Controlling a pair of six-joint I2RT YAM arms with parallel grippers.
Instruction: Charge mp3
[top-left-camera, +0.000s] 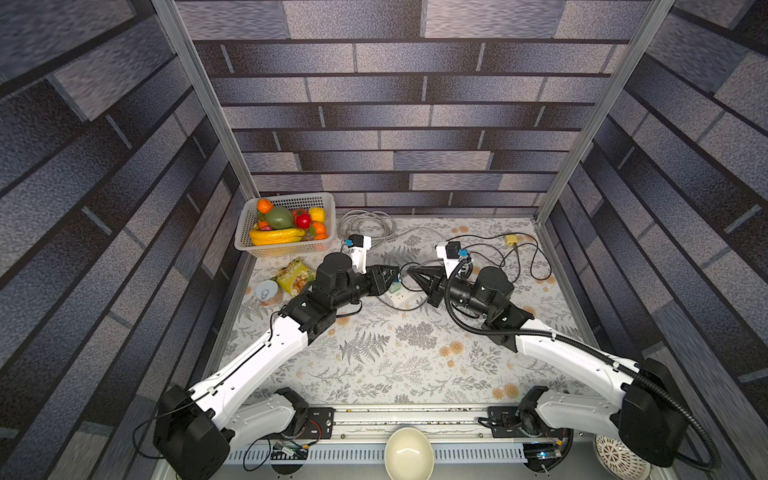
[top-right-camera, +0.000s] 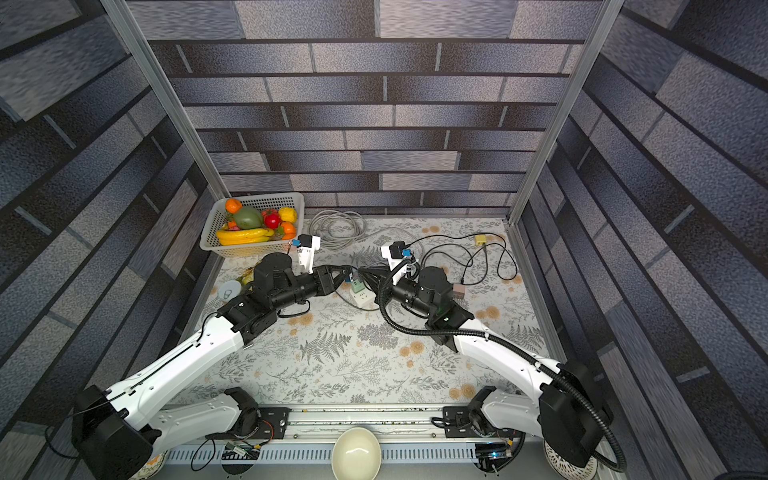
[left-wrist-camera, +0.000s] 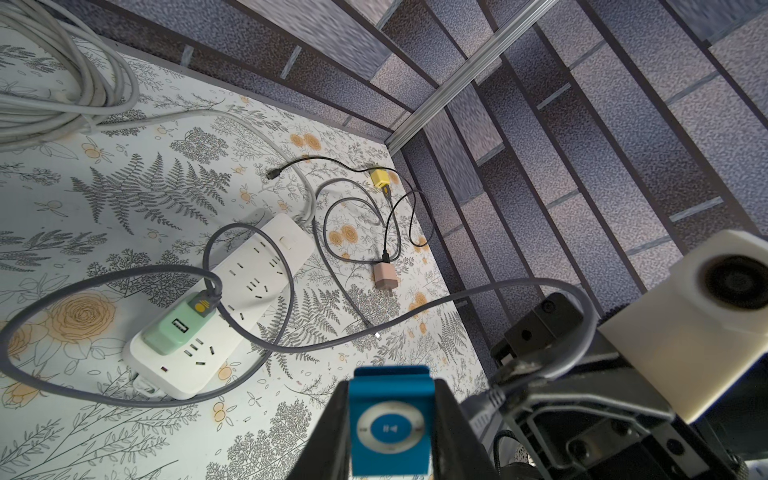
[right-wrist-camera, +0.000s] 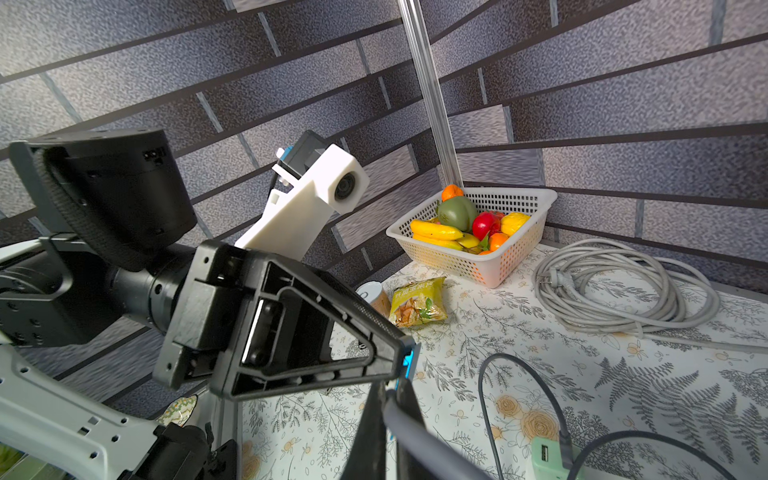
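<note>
The mp3 (left-wrist-camera: 390, 457), a small blue player with a round white control ring, is pinched in my left gripper, which is shut on it. A thick grey cable (left-wrist-camera: 416, 321) runs from the green USB charger (left-wrist-camera: 177, 326), seated in the white power strip (left-wrist-camera: 260, 268), up to my right gripper. That gripper is shut on the cable near its end, at the right side of the mp3. In the right wrist view a thin blue edge shows at the left fingers (right-wrist-camera: 396, 356). Whether the plug touches or enters the mp3's port is hidden.
Pink (left-wrist-camera: 385, 277) and yellow (left-wrist-camera: 380, 177) adapters with black cables lie at the back right. Coiled white cable (right-wrist-camera: 632, 284), a fruit basket (right-wrist-camera: 512, 260), a snack bag (right-wrist-camera: 420, 302) and a can (right-wrist-camera: 373, 296) are at the left. The front table is clear.
</note>
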